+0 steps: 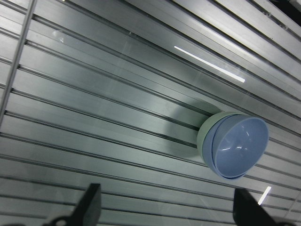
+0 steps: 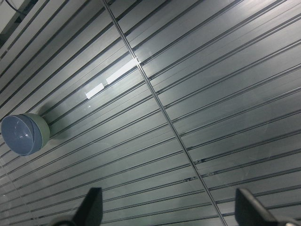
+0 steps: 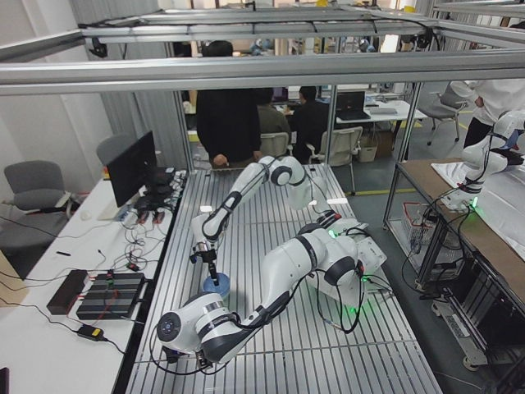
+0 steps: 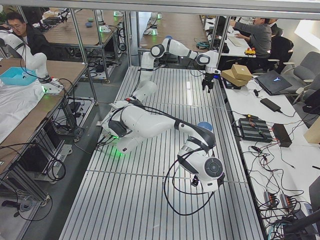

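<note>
Blue bowls [image 1: 240,146] are nested in a pale green bowl [image 1: 204,134] on the slatted metal surface, right of centre in the left wrist view. They also show at the left of the right wrist view [image 2: 18,135]. Both wrist views show their gripper standing open, fingers at the bottom edge, with bare slats between them. In the camera left view one arm's dark gripper hangs just above the blue bowl [image 3: 216,287]; the other arm reaches low across the foreground.
A white desk [image 3: 49,353] with electronics and cables runs along one side. A wooden bench [image 4: 45,105] with another arm stands opposite. The slatted surface [image 4: 130,210] is largely clear around the bowls.
</note>
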